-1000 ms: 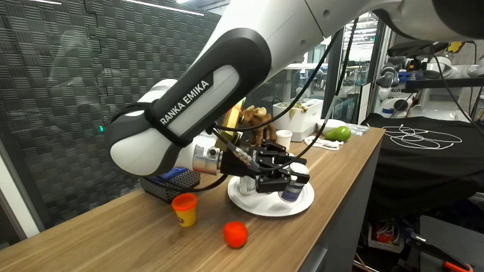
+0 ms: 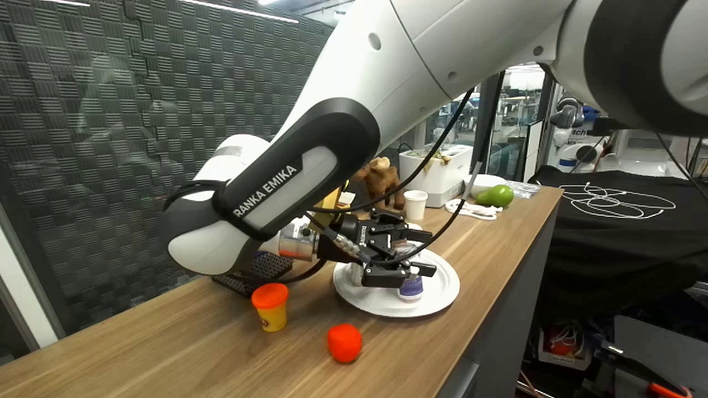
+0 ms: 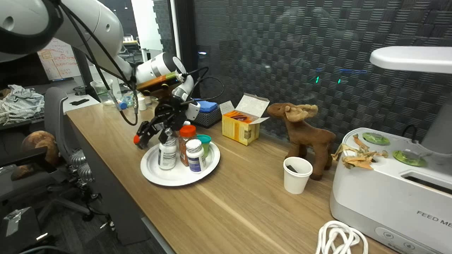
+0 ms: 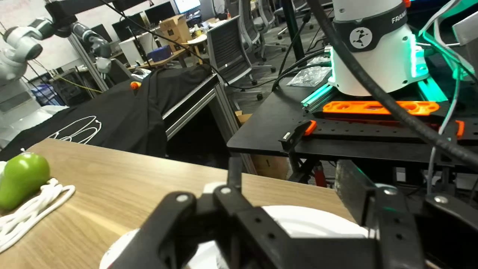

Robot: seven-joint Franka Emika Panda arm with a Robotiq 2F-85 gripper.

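Observation:
My gripper is open, its fingers well apart with nothing visible between the tips in the wrist view. In exterior view 1 the gripper point(image 2: 425, 253) is low over the white plate point(image 2: 362, 299). A white bottle with a purple label point(image 2: 411, 288) stands upright on the plate just below the fingers. Exterior view 2 has a white bottle point(image 3: 168, 155) at the plate's left side, close under the gripper point(image 3: 151, 136). Also on the plate are an orange-capped bottle point(image 3: 184, 144), another white bottle point(image 3: 196, 157) and a teal-lidded container point(image 3: 204, 141).
A yellow tub with an orange lid point(image 2: 270, 308) and a red ball-like object point(image 2: 344, 342) lie nearer exterior view 1. A yellow box point(image 3: 240, 130), brown moose toy point(image 3: 305, 132), paper cup point(image 3: 297, 177) and white planter point(image 3: 373, 186) stand beyond. Counter between plate and cup is clear.
The bottle that was tilted at my fingers now stands upright on the plate. My gripper has opened and shifted slightly left and down in exterior view 1.

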